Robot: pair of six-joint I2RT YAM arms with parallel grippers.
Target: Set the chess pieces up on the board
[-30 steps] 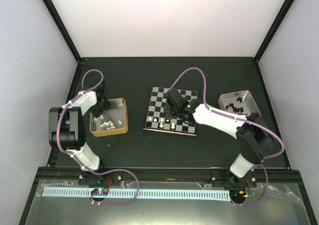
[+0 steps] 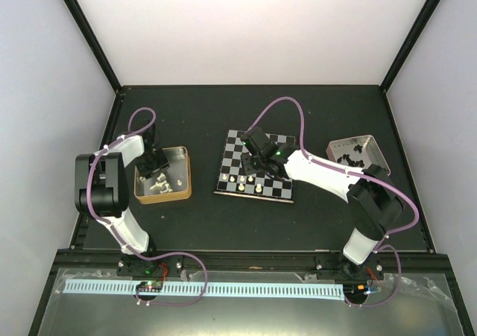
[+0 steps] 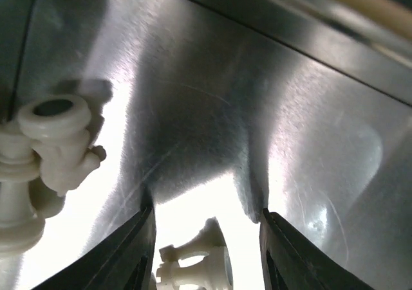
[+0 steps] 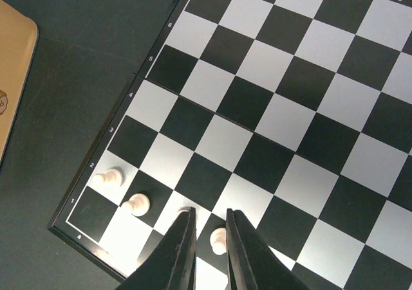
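My left gripper is open, low inside the metal box [image 2: 181, 191] of white pieces at the left. In the left wrist view, a white piece [image 3: 201, 272] lies on its side between its fingers at the bottom, and more white pieces [image 3: 59, 145] lie to the left. My right gripper hangs over the chessboard [image 4: 309, 135], its fingertips a short gap apart with nothing clearly held. Several white pieces [image 4: 136, 204] stand on the board's near-left squares; one is partly hidden by a finger.
A metal tray [image 2: 358, 146] of black pieces sits right of the board, beside the right arm. Dark table surface is clear between the left box and the board, and behind both.
The right arm has moved slightly to the left and back over the board since a second ago. The left arm has shifted slightly within the box.
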